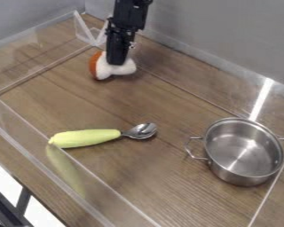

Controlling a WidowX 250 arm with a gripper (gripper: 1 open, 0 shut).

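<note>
The black robot gripper (116, 58) reaches down from the top at the back left, its tip at a white and orange soft object (100, 66). The tip partly covers that object, and whether anything is between the fingers cannot be made out. A spoon (139, 131) with a pale yellow-green handle lies in the front left, and a steel pot (241, 155) with two handles stands at the right.
Clear walls surround the wooden floor (132, 102) of the workspace. A white bracket-like piece (88, 31) is at the back left, behind the gripper. The middle of the floor is clear.
</note>
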